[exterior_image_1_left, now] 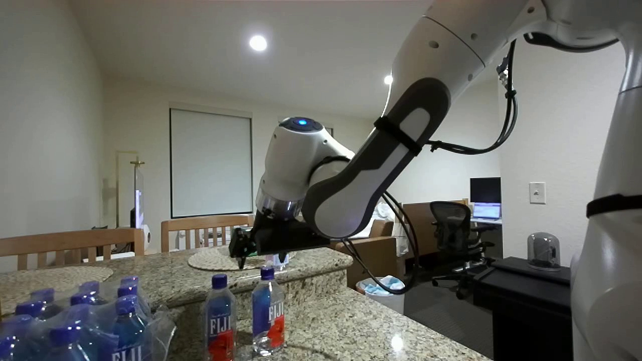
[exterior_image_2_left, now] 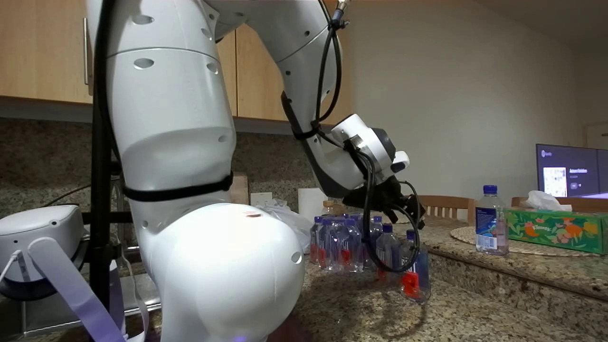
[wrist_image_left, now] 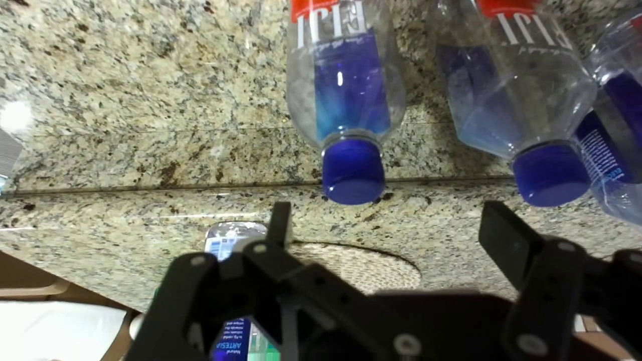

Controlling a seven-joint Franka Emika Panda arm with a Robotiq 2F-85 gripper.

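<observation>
Two FIJI water bottles with blue caps stand upright on the lower granite counter. The nearer-to-gripper bottle [exterior_image_1_left: 268, 313] is just below my gripper [exterior_image_1_left: 248, 255], its cap clear of the fingers. To its left in exterior view 1 stands the second bottle [exterior_image_1_left: 220, 319]. In the wrist view my gripper is wide open, with fingers [wrist_image_left: 279, 225] well apart and nothing held. Beyond the fingertips, the first bottle's cap [wrist_image_left: 353, 171] lies between their lines, while the second bottle's cap [wrist_image_left: 551, 174] is off to the right.
Several more bottles [exterior_image_1_left: 78, 325] stand in plastic wrap at the left. On the raised ledge are another bottle [exterior_image_2_left: 491, 222], a green tissue box [exterior_image_2_left: 555, 229] and a round woven mat [wrist_image_left: 355, 264]. Bare counter [exterior_image_1_left: 361, 328] extends to the right of the bottles.
</observation>
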